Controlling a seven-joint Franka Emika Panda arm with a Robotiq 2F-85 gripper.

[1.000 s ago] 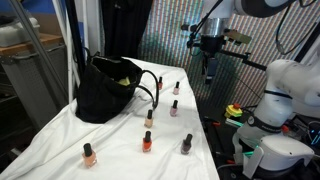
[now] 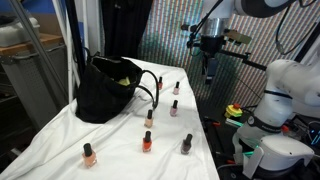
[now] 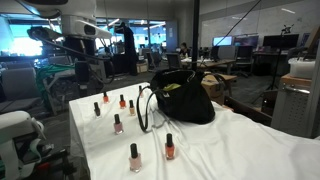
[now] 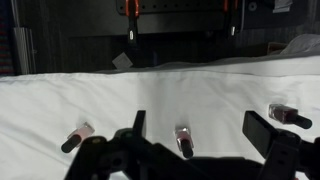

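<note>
Several small nail polish bottles with dark caps stand spread over the white cloth. A peach-red one (image 2: 89, 155) is at the near left, a red one (image 2: 147, 142) near the middle, and a dark one (image 2: 186, 145) near the front right. In the second exterior view a pink bottle (image 3: 135, 158) stands beside an orange-red bottle (image 3: 170, 147). A black bag (image 2: 107, 86) with an open top sits behind them. High above the table's edge, my gripper is open, its fingers (image 4: 139, 123) wide apart. Below the gap, one bottle (image 4: 183, 140) stands on the cloth, untouched.
A strap of the bag (image 3: 147, 108) loops onto the cloth among the bottles. Dark robot base structure (image 4: 190, 22) lies beyond the cloth edge. In the second exterior view the white cloth (image 3: 235, 155) is bare at its near right.
</note>
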